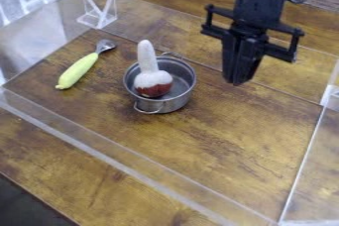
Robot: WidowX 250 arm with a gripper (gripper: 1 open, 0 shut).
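Note:
A metal pot (pixel 177 91) with handles sits left of the middle of the wooden table, holding a white plush object with a dark red base (pixel 154 83). A silver utensil with a thick yellow-green handle (pixel 78 70) lies to its left. My dark gripper (pixel 239 71) hangs up and to the right of the pot, apart from it, shut, with nothing visible between its fingers.
Clear plastic walls edge the table at the left, front and right. A small clear holder (pixel 98 12) stands at the back left. The table (pixel 239 161) is bare right of the pot and in front of it.

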